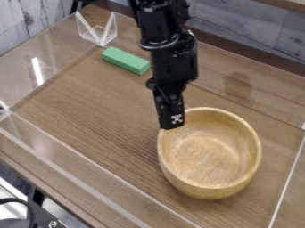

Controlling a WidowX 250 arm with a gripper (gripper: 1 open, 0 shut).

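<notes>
A black robot arm reaches down from the top centre of the camera view, its gripper [168, 116] hanging just above and left of a large beige round bowl [215, 165] at the lower right. The bowl's interior looks empty. A green rectangular block [124, 60] lies on the wooden table behind the arm, to its left. Whether the gripper's fingers are open or shut is hard to make out.
A clear plastic rack [98, 29] stands at the back left. The left and middle of the table [84, 134] are otherwise bare. Black cables or hardware sit at the lower-left corner.
</notes>
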